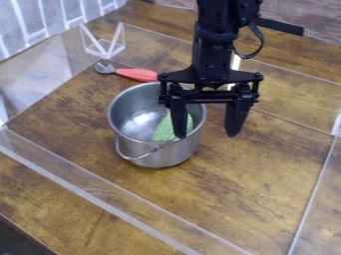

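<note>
A steel pot with a handle stands on the wooden table, left of centre. Inside it lies a light green item. The black gripper hangs open over the pot's right side and the table just right of it, its fingers wide apart; nothing shows held between them.
A spoon with a red handle lies behind the pot, near a white wire holder at the back left. A pale object, partly hidden, is behind the arm. Clear panels edge the work area; the table is free at front and right.
</note>
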